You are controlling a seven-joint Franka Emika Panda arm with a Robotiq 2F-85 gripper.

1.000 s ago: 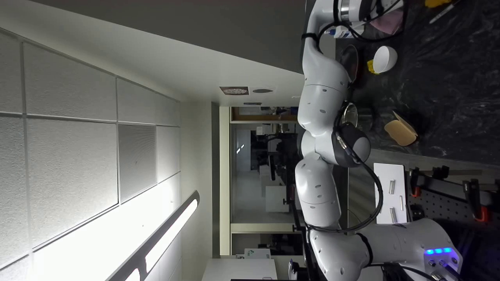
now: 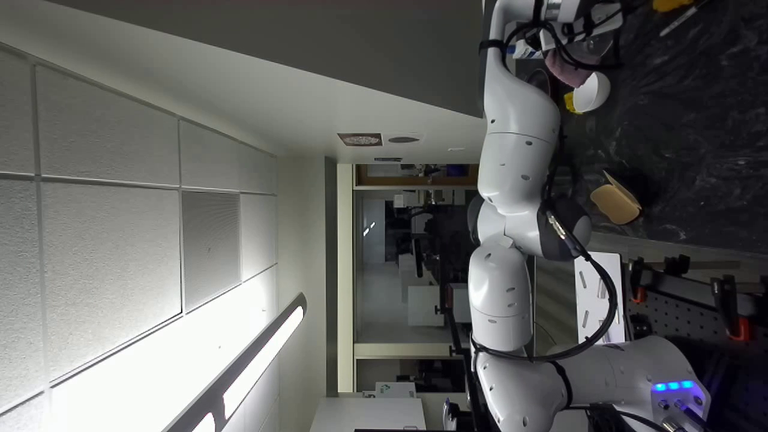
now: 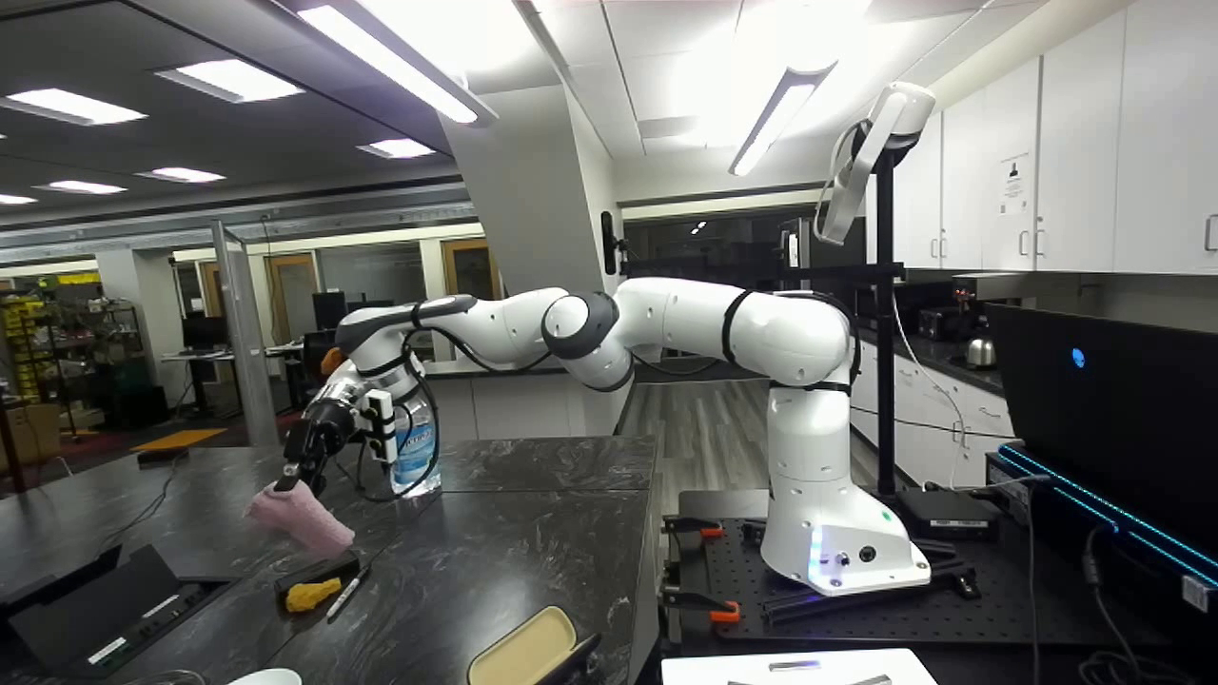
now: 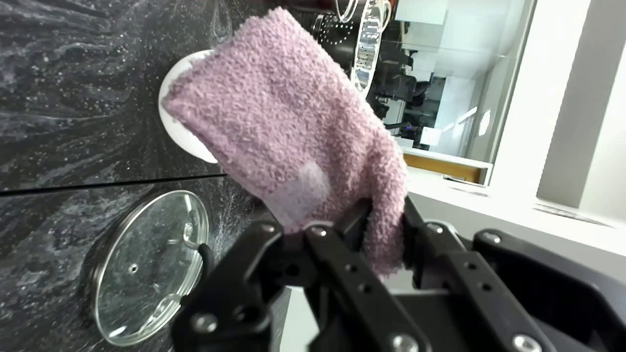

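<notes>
A fuzzy pink cloth (image 4: 281, 111) hangs from my gripper, which is shut on one end of it. In the wrist view the cloth stretches up and left, covering part of a white bowl (image 4: 188, 138) on the dark table. From the second exterior view, the cloth (image 3: 303, 519) is held above the tabletop with my gripper (image 3: 299, 478) at its upper end. The first exterior view shows the cloth (image 2: 569, 69) near the white bowl (image 2: 591, 92); the arm and cables partly hide the fingers there.
A glass lid (image 4: 152, 270) lies on the table, and a perforated dark pot (image 4: 340, 38) stands beyond the bowl. A tan open case (image 2: 616, 201), a yellow item (image 3: 311, 595), a pen (image 3: 344, 597) and a water bottle (image 3: 416, 445) are also on the table.
The arm has shifted, bringing the cloth closer to the white bowl in the first exterior view. The cloth stays in my gripper. The arm now covers the pot near the tan case.
</notes>
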